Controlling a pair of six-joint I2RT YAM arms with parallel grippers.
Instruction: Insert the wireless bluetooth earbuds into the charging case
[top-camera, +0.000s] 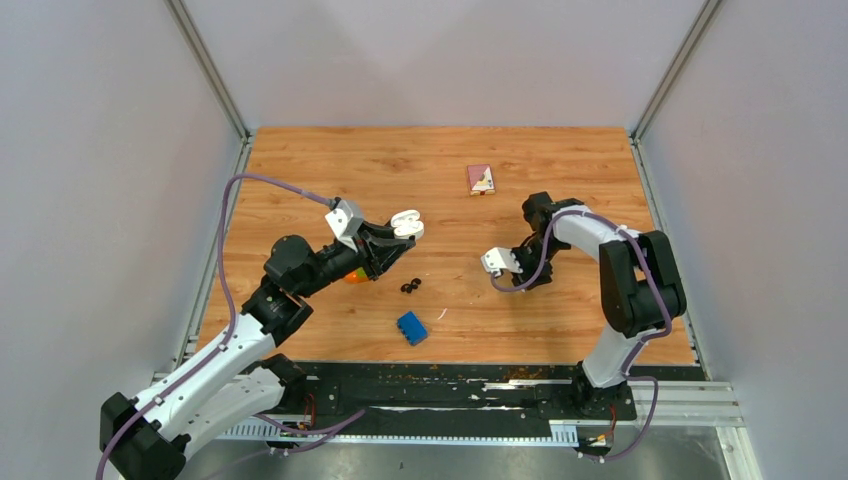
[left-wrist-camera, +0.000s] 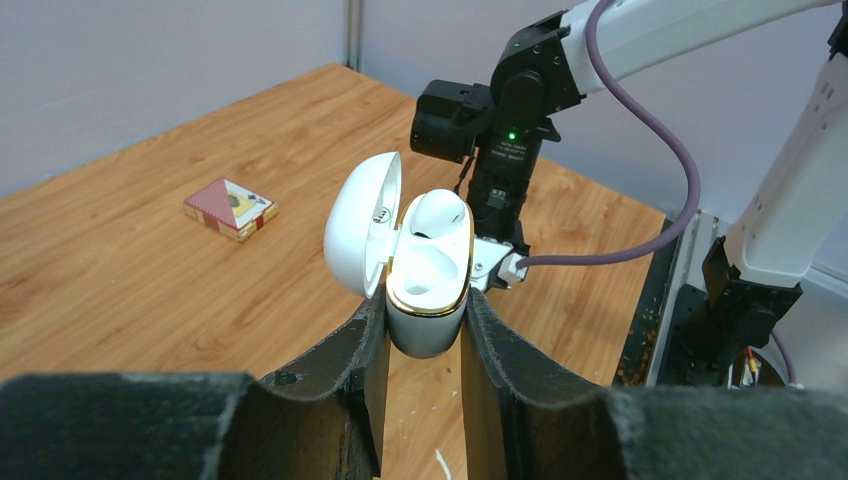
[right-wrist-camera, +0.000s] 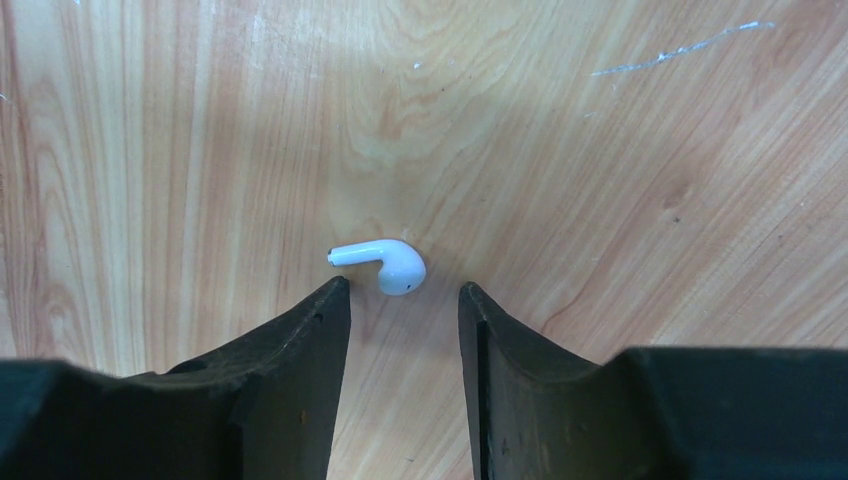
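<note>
The white charging case (top-camera: 408, 225) is held up by my left gripper (top-camera: 388, 245); in the left wrist view it (left-wrist-camera: 430, 280) stands lid open between the shut fingers, its two wells showing. In the right wrist view a white earbud (right-wrist-camera: 400, 268) lies on the wood, just beyond and between the fingertips of my right gripper, which is part open with nothing held. In the top view the right arm's wrist (top-camera: 515, 262) hides that earbud.
A small card box (top-camera: 480, 179) lies at the back. A blue brick (top-camera: 412, 328), small black pieces (top-camera: 410, 285) and an orange object (top-camera: 355, 276) sit near the left arm. The middle of the wooden table (top-camera: 350, 160) is mostly clear.
</note>
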